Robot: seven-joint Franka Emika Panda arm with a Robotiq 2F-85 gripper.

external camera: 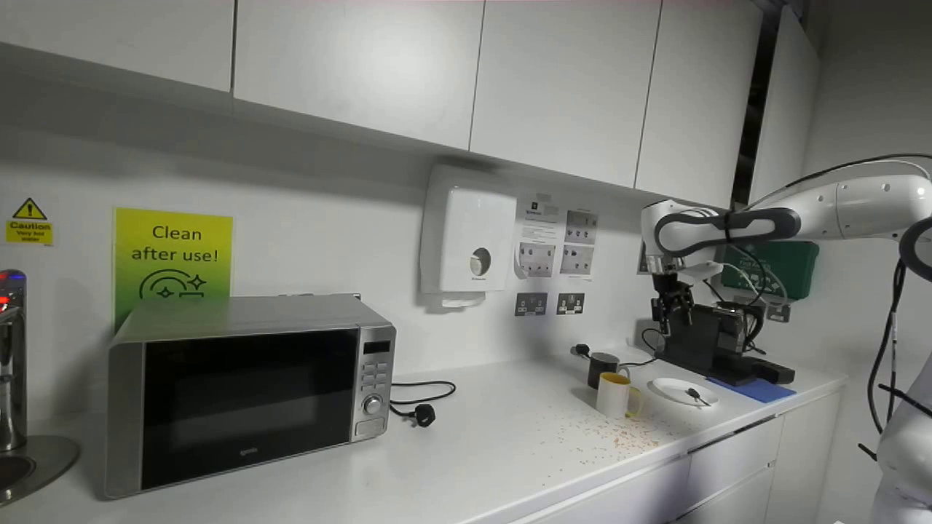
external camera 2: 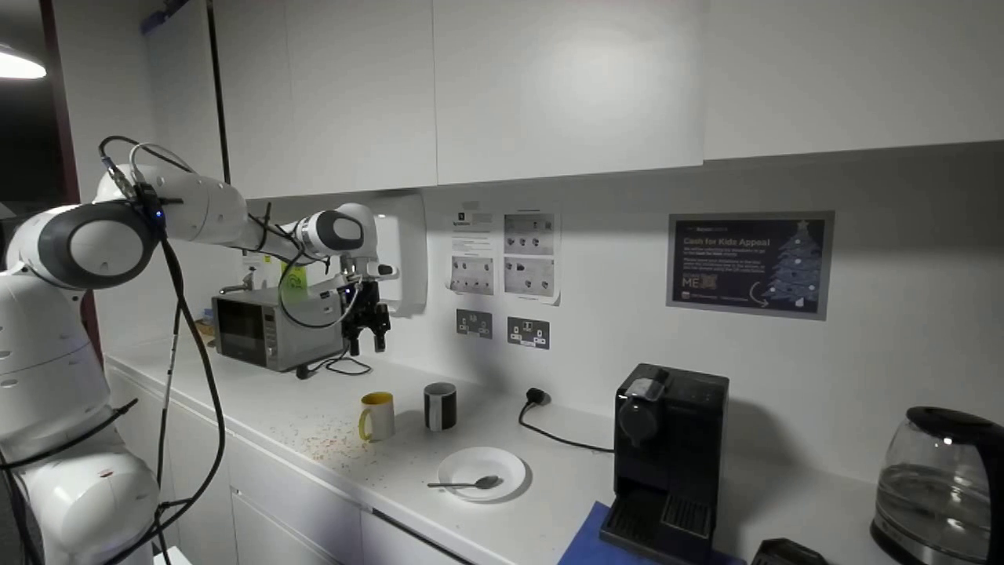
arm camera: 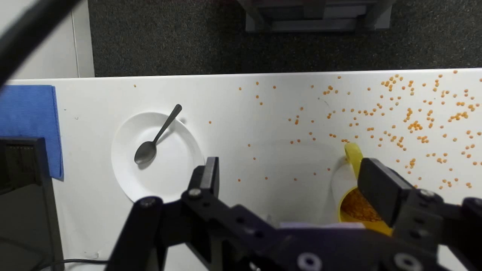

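High above the counter my gripper hangs open, and counter and part of a mug show between its fingers. A white mug with a yellow inside and yellow handle point(external camera 2: 379, 417) stands upright; the wrist view shows small orange bits inside it, with one finger covering part of it. Beside it is a black and grey mug point(external camera 2: 439, 406), which I cannot make out in the wrist view. A white plate point(arm camera: 180, 180) lies flat on the counter with a dark spoon point(arm camera: 145, 153) on it, its handle reaching over the rim. Many orange bits point(arm camera: 414, 126) are scattered on the counter near the yellow mug.
A coffee machine point(external camera 2: 669, 452) on a blue cloth point(arm camera: 34, 113) stands past the plate, with a glass kettle point(external camera 2: 941, 490) farther along. The microwave point(external camera: 249, 393) occupies the other end. Cupboards overhang the counter, and a black plug and cable lie on the counter between microwave and mugs.
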